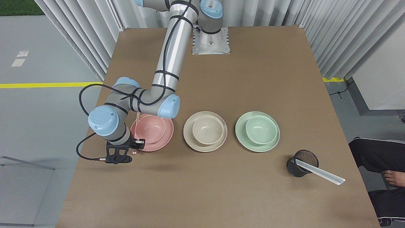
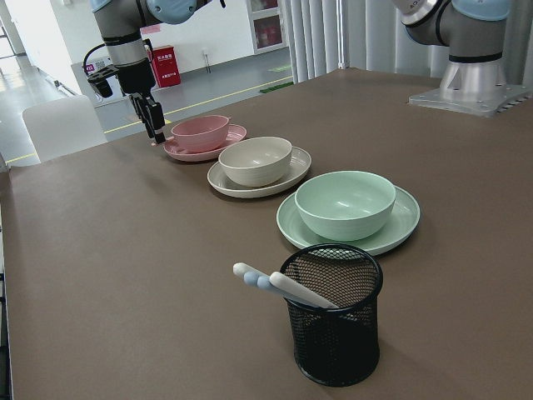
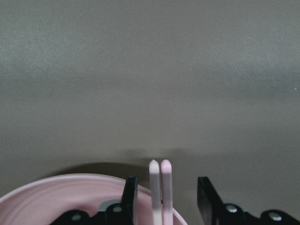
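My gripper stands open over the edge of the pink dishes at the table's left, with one white and one pale pink chopstick (image 3: 167, 187) between its fingers, apart from both. In the front view a pink bowl (image 1: 150, 128) sits on a pink plate (image 1: 163, 138), partly behind the arm. A cream bowl (image 1: 208, 129) on a cream plate (image 1: 190, 136) is in the middle, a green bowl (image 1: 261, 129) on a green plate (image 1: 245, 142) to its right.
A black mesh cup (image 2: 333, 350) with white and blue chopsticks (image 1: 322, 173) stands at the front right. The front and back of the table (image 1: 208, 193) are otherwise clear. A seated person is at the right edge.
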